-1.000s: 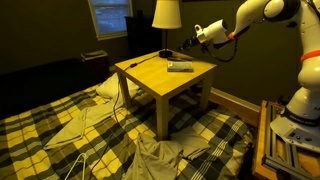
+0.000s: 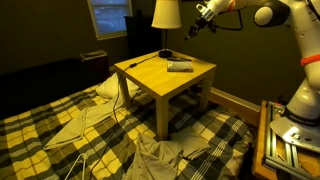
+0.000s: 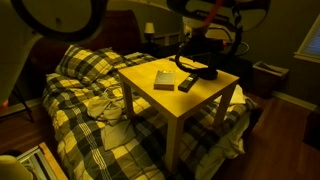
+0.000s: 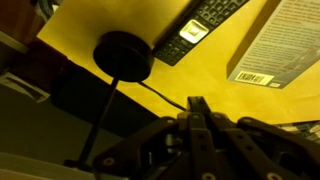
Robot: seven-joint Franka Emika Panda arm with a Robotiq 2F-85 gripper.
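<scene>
My gripper is shut, with nothing visible between its fingers. In exterior view 1 it hangs above the far right part of the yellow-lit table, clear of the tabletop. The wrist view shows a black remote, a round black lamp base with a cable and a grey-covered book or case. The fingertips lie apart from all of these. In exterior view 2 the book and remote rest side by side; the gripper there is too dark to make out clearly.
A lamp with a pale shade rises from the table's back, close to the gripper. A bed with a plaid cover surrounds the table, with loose grey cloth on it. The front left of the tabletop is mostly clear.
In exterior view 1 my arm has risen and the gripper is higher above the table than a second ago. The objects on the table look unmoved.
</scene>
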